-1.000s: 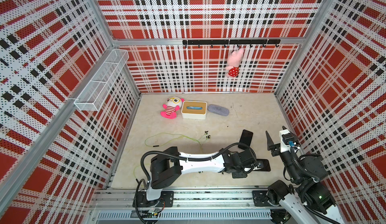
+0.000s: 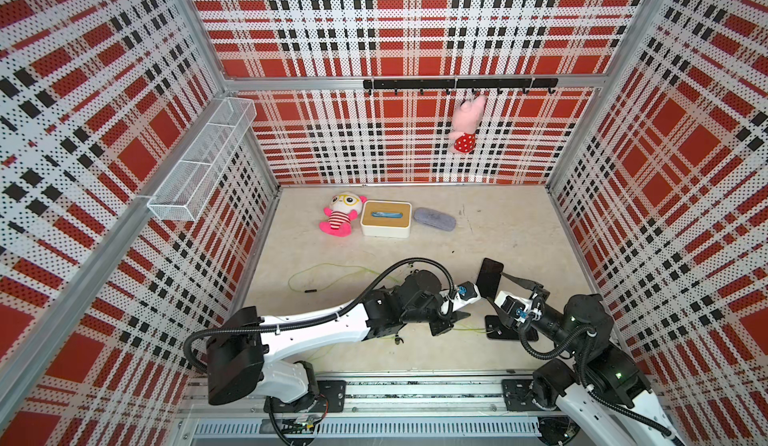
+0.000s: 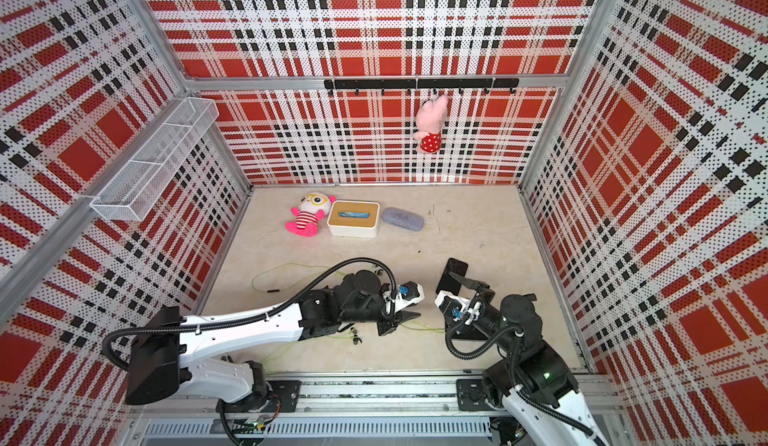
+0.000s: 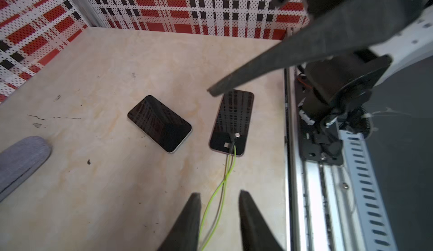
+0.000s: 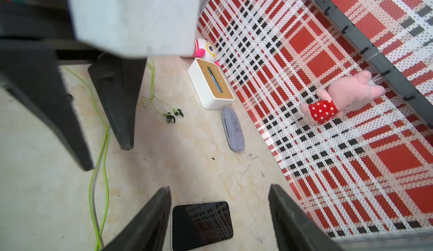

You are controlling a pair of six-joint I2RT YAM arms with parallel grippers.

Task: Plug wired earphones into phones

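In the left wrist view, one dark phone [image 4: 160, 122] lies slantwise on the table. A second phone [image 4: 233, 111] is to its right, and a small plug [image 4: 233, 137] rests over the near end of that phone. From there the yellow-green earphone cable [image 4: 224, 181] runs back under my left gripper, whose fingers stand apart with nothing visibly held. My right gripper is wide open and empty above the far phone [image 5: 203, 226]. Whether the plug sits in a port does not show. Black earbuds [image 5: 171, 118] lie on the table.
A white box [image 2: 386, 230], a grey case [image 2: 434, 218] and a pink-and-white doll [image 2: 341, 213] stand at the back. A pink plush [image 2: 466, 121] hangs above. Both grippers are close together near the phones; the back right table area is clear.
My left arm has drawn back to the left, away from the near phone. My right gripper has swung left and now covers part of the phones.
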